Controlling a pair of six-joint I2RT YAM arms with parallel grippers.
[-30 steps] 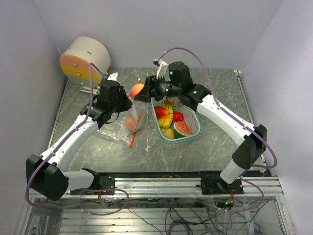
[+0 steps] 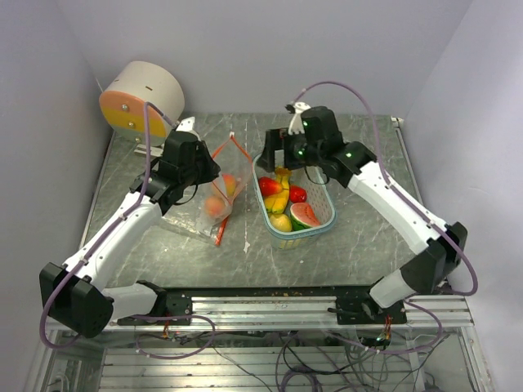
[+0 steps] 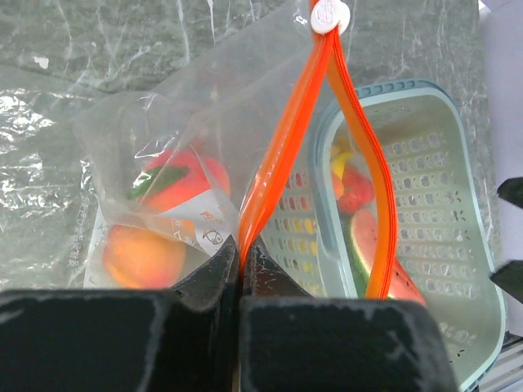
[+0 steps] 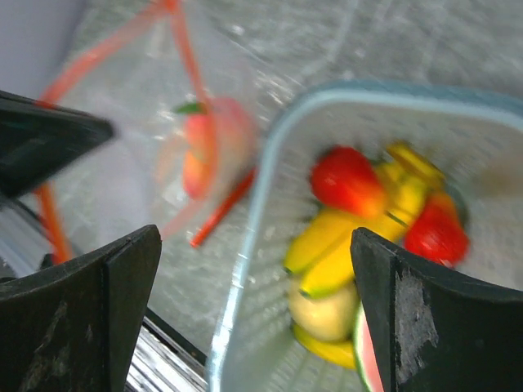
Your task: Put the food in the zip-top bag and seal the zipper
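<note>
The clear zip top bag point(image 3: 237, 90) stands open with an orange zipper rim point(image 3: 282, 147) and a white slider point(image 3: 330, 15). My left gripper is shut on one side of that rim. Inside the bag lie a peach point(image 3: 145, 256) and a second red-orange fruit with a green leaf point(image 3: 184, 179). To the right of the bag, my right gripper point(image 2: 274, 151) is spread open above the basket, nothing between its fingers. The pale basket point(image 2: 331, 208) holds bananas point(image 4: 333, 253), red fruits beside them, a yellow-green fruit point(image 2: 280, 222) and a watermelon slice point(image 2: 305, 216).
A cream and orange cylinder point(image 2: 143, 94) stands at the back left of the grey table. Bare tabletop lies in front of and to the right of the basket. The basket's left rim sits close to the bag's mouth.
One second ago my right gripper held a peach-coloured fruit at the bag's mouth. That fruit is now in the bag, and the open right gripper has moved right, over the basket.
</note>
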